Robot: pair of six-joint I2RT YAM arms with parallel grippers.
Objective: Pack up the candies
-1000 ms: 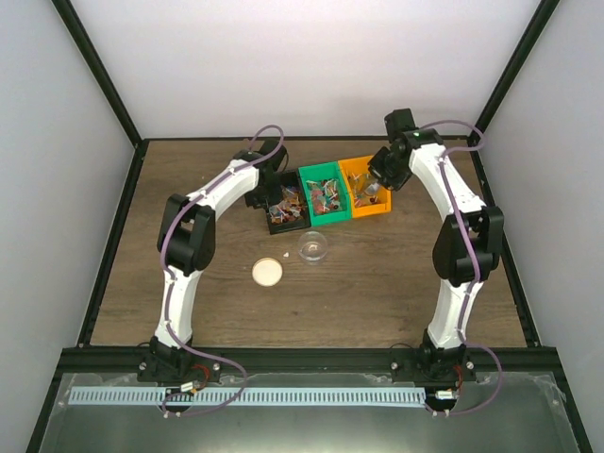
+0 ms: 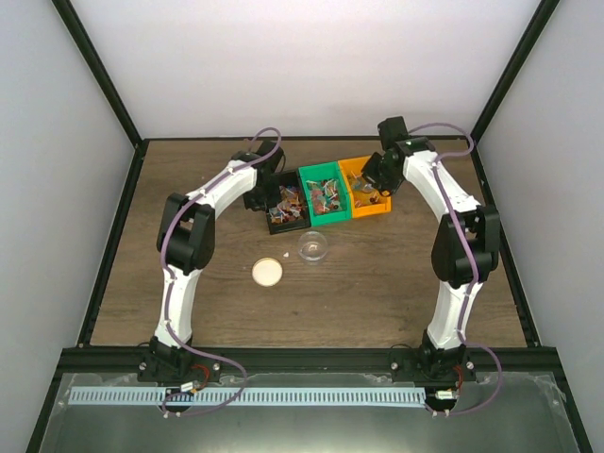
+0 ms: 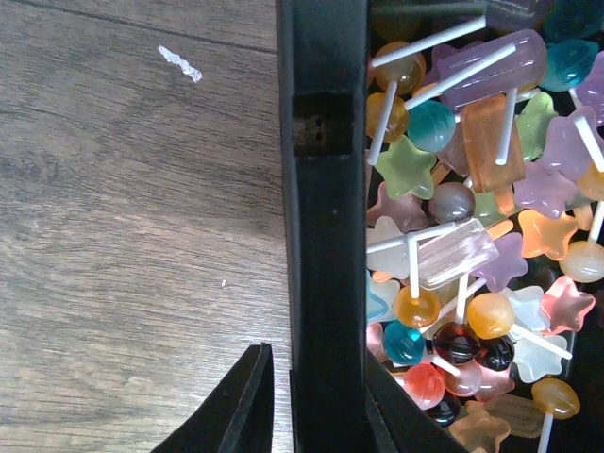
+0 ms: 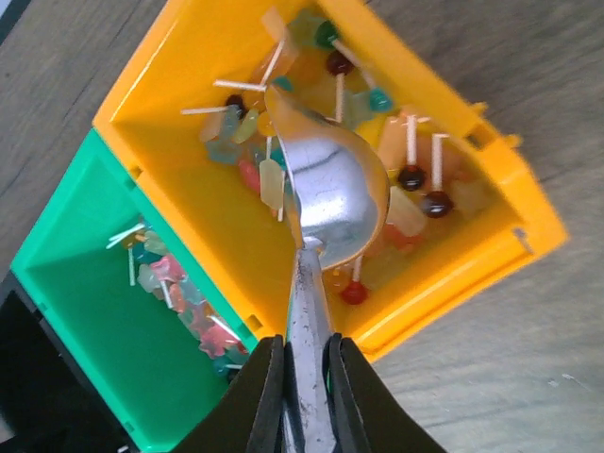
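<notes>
A metal scoop (image 4: 332, 193) is clamped by its handle in my right gripper; its bowl hangs over the yellow-orange bin (image 4: 208, 231). Candies such as lollipops and gummies (image 4: 269, 184) lie loosely in that bin, partly hidden under the scoop. My left gripper pinches the wall of the black bin (image 3: 326, 217), one finger on either side. Many candies (image 3: 462, 264) fill the black bin. Between the two stands the green bin (image 2: 310, 196), also with candies. The clear round jar (image 2: 312, 247) stands in front of the bins.
A pale round lid (image 2: 267, 272) lies on the table left of the jar. A small white scrap (image 3: 179, 62) rests beside the black bin. The table's front half is otherwise bare.
In the top view my right gripper has shifted slightly to the left above the yellow-orange bin, the scoop with it. The left arm, bins, jar and lid look unmoved.
</notes>
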